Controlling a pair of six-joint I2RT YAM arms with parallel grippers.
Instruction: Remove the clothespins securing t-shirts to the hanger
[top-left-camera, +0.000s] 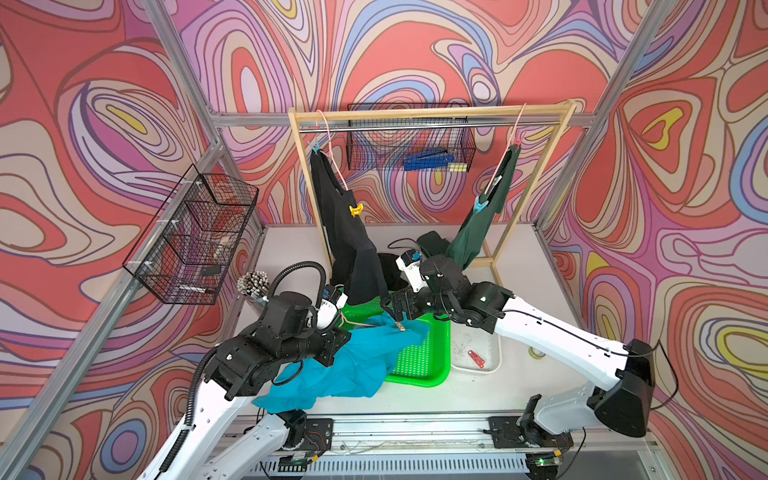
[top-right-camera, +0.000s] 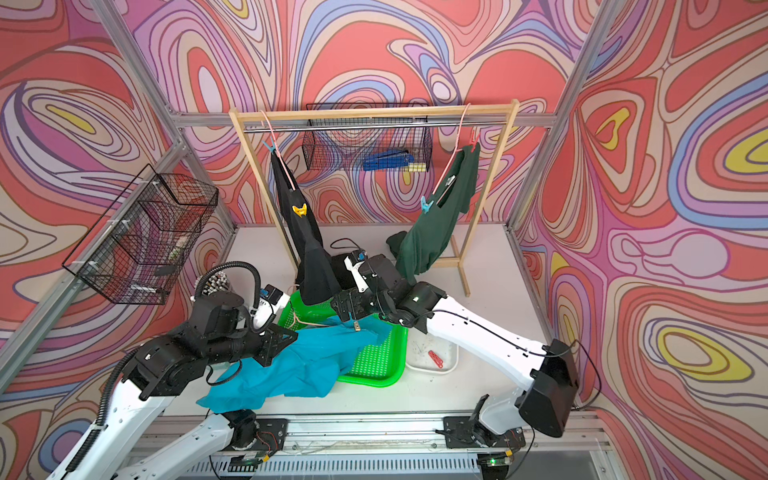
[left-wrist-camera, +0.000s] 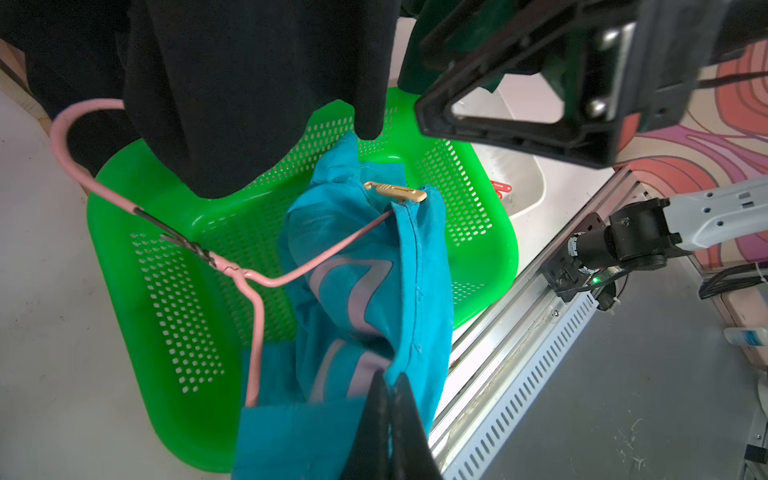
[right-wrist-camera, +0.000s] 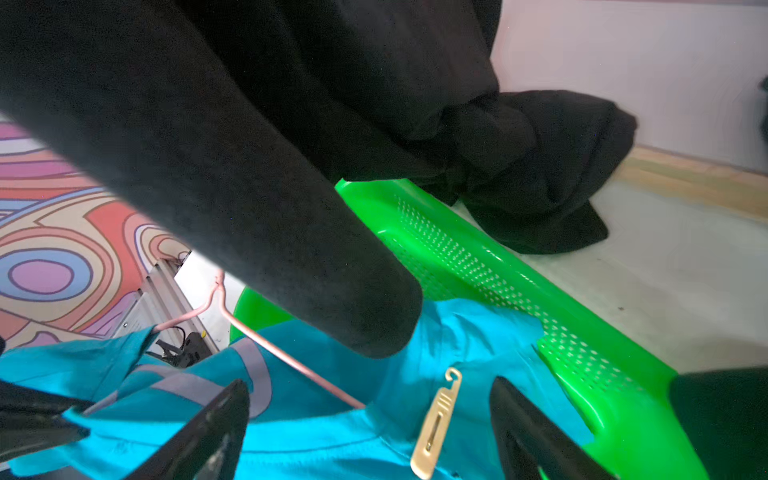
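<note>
The blue t-shirt (left-wrist-camera: 344, 296) is draped over the green basket (left-wrist-camera: 136, 320) on a pink hanger (left-wrist-camera: 256, 320). A tan wooden clothespin (right-wrist-camera: 436, 424) is clipped on the shirt's shoulder, near the hanger arm's end. My left gripper is shut, pinching a fold of the blue cloth. The right gripper stands open, its blurred fingers (right-wrist-camera: 204, 432) on either side of the clothespin without gripping it. In the top left view this right gripper (top-left-camera: 396, 310) hovers just above that pin.
A black shirt (top-left-camera: 352, 248) with a yellow pin (top-left-camera: 357, 209) hangs close behind the right gripper. A green shirt (top-right-camera: 436, 208) hangs at right. The white bin (top-left-camera: 497, 360) holds a red clothespin (top-left-camera: 477, 359). The table's right side is mostly clear.
</note>
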